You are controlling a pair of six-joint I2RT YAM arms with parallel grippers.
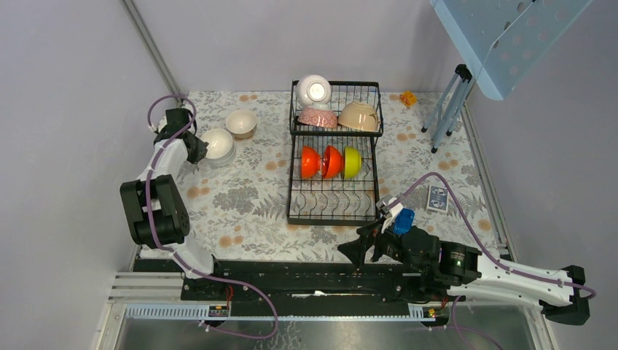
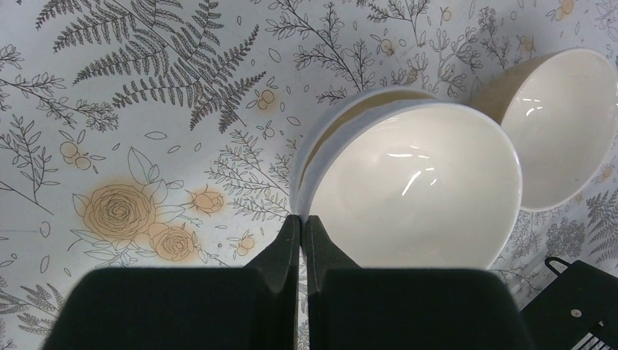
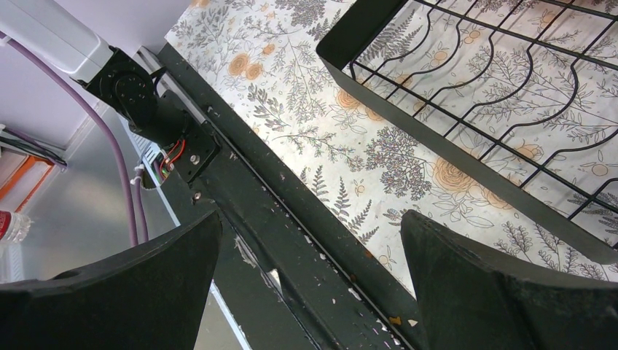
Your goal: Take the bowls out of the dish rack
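Observation:
At the left of the top view, my left gripper (image 1: 203,152) is shut on the near rim of a white bowl (image 1: 216,143). In the left wrist view the rim of this white bowl (image 2: 415,189) runs into the closed fingertips. Under it sits another pale bowl (image 2: 331,125), mostly hidden, and the upper bowl lies in or just over it. A cream bowl (image 1: 241,123) stands beside them on the table. The dish rack (image 1: 290,203) holds two red bowls and a green bowl (image 1: 351,162) below. My right gripper (image 1: 362,251) is open and empty near the rack's front right corner.
On the rack's upper shelf are a white bowl (image 1: 314,89), a pink patterned bowl (image 1: 318,118) and a beige bowl (image 1: 358,116). A tripod (image 1: 452,102) and a card box (image 1: 437,198) are to the right. The table between the rack and stacked bowls is clear.

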